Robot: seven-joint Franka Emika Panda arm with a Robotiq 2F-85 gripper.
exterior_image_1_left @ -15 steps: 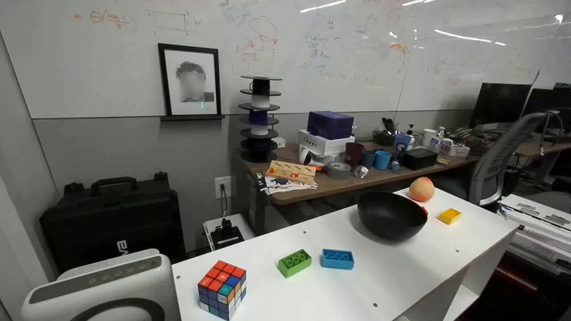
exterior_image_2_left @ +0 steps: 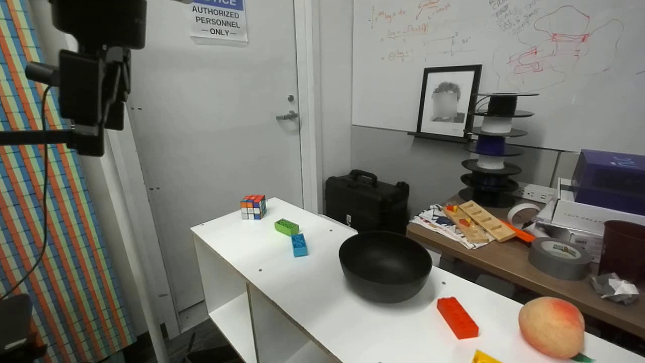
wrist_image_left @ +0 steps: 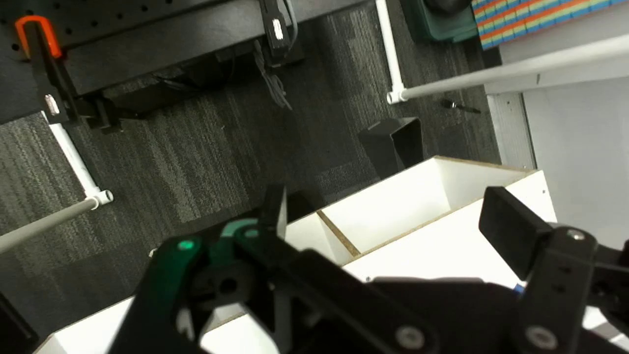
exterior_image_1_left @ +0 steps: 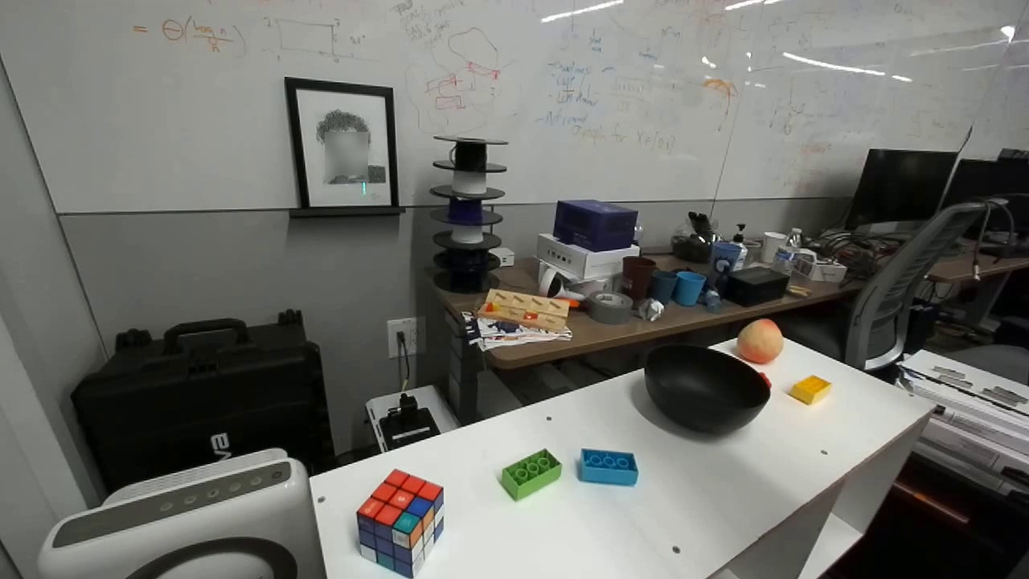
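Observation:
A black bowl [exterior_image_1_left: 706, 388] stands on the white shelf top [exterior_image_1_left: 540, 540]. To one side of it lie a green block [exterior_image_1_left: 531, 474], a blue block [exterior_image_1_left: 608, 467] and a Rubik's cube [exterior_image_1_left: 401, 522]. Beyond the bowl are a red block [exterior_image_2_left: 457, 317], a yellow block [exterior_image_1_left: 810, 389] and a peach [exterior_image_1_left: 760, 341]. In the wrist view my gripper is open, its fingers wide apart with nothing between them. It hangs high above the floor and the shelf's front edge. Part of the arm [exterior_image_2_left: 97, 78] shows at upper left in the second exterior view, well away from the objects.
A brown desk [exterior_image_1_left: 540, 349] with boxes, cups and tape runs behind the shelf. White pipes [wrist_image_left: 73, 159] stand near the robot's base. Bare shelf top separates the blue block from the bowl.

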